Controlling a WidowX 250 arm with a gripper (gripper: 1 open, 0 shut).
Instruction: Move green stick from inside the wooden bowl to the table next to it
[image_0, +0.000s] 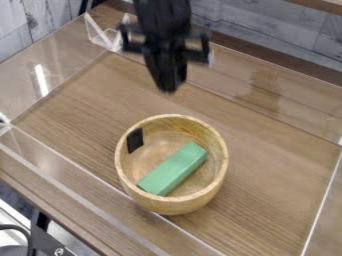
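The green stick lies slantwise on the floor of the wooden bowl, near the front of the table. Beyond the bowl, toward the top of the camera view, is my black gripper, apart from both. Motion blur smears its fingers, so their spacing is unclear. No green shows at the gripper. A small black patch marks the bowl's left side.
Bare wooden table extends left of the bowl, and more free surface lies to its right. Dark cables run along the lower left corner.
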